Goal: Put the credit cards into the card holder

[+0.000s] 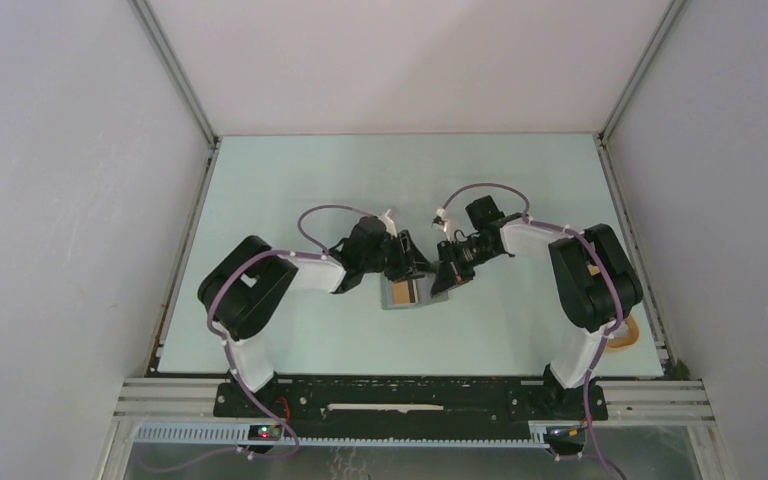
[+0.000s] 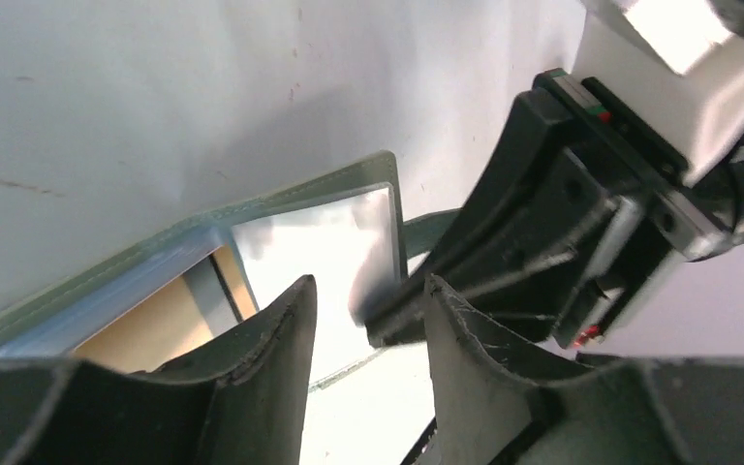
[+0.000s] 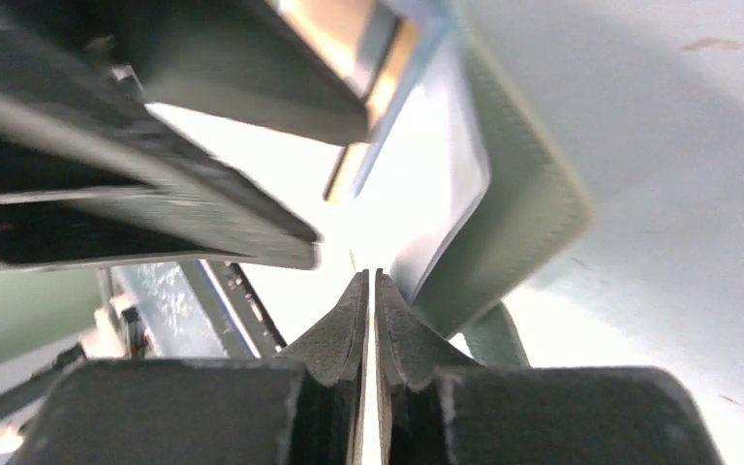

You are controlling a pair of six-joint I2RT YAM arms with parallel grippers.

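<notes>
The card holder (image 1: 400,304) lies opened out at the table's middle, partly covered by both grippers. In the left wrist view it has a grey-green cover edge (image 2: 349,179), a white panel (image 2: 315,252) and a tan-brown section (image 2: 145,334) with a dark stripe. Over it, my left gripper is part open, its fingers apart with nothing gripped. My right gripper is closed at the white panel's outer edge (image 3: 465,213), which bows up from the green cover (image 3: 533,184). A thin pale line shows between its fingers; whether that is a card cannot be told.
An orange-brown item (image 1: 622,336) lies at the table's right edge, partly under the right arm. Both grippers are very close together over the holder. The back of the table (image 1: 400,165) and its front strip are clear.
</notes>
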